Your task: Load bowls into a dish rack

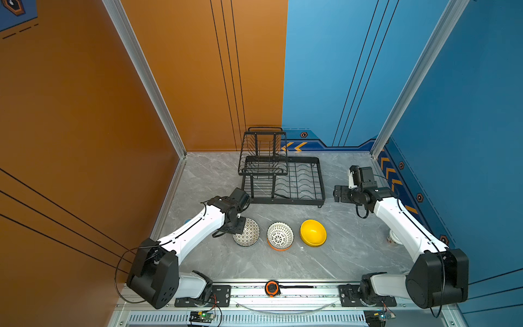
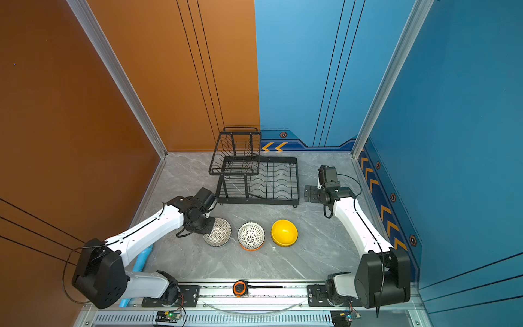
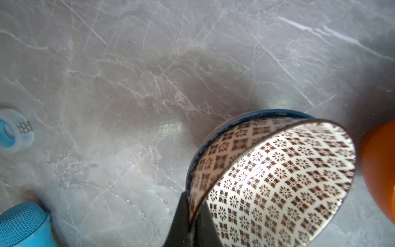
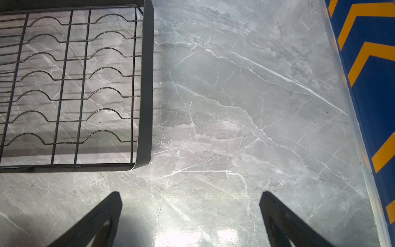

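Observation:
A white bowl with a brown flower pattern (image 3: 279,185) sits front left, a blue-rimmed bowl (image 3: 230,120) showing beneath it. My left gripper is shut on the patterned bowl's near rim, one finger on each side of the wall. To its right stand a black-and-white patterned bowl (image 1: 280,236) over an orange one, and a yellow bowl (image 1: 313,232). The black dish rack (image 1: 299,201) behind them has empty slots. Off the rack's right side, my right gripper is open, with only table between its fingers.
A roll of tape (image 3: 15,129) and a blue cylindrical object (image 3: 28,224) lie left of the held bowl. The rack's raised upper tier (image 1: 263,173) stands at its left. The table right of the rack is clear.

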